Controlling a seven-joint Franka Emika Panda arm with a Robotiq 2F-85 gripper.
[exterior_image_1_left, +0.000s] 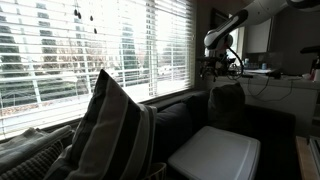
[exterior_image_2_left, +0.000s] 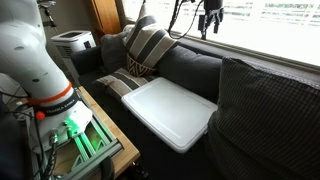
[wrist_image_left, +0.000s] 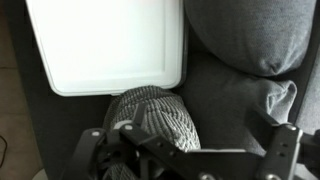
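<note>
My gripper stands open in the wrist view, its two black fingers wide apart at the lower edge with nothing held between them. Below it are a ribbed grey pillow (wrist_image_left: 150, 105) and a smooth dark grey cushion (wrist_image_left: 228, 95). A flat white lid or board (wrist_image_left: 110, 45) lies on the sofa seat, apart from the fingers. In exterior view 1 the gripper (exterior_image_1_left: 212, 68) is a small dark shape hanging near the window's right end, above the far part of the sofa. Exterior view 2 has the white board (exterior_image_2_left: 170, 110) lying flat mid-seat.
A striped pillow (exterior_image_1_left: 105, 135) leans on the sofa's near end. In exterior view 2 a large dark ribbed pillow (exterior_image_2_left: 262, 115) stands right of the board, and a wooden table edge (exterior_image_2_left: 112, 135) runs along the front left. A cluttered counter (exterior_image_1_left: 275, 90) is behind.
</note>
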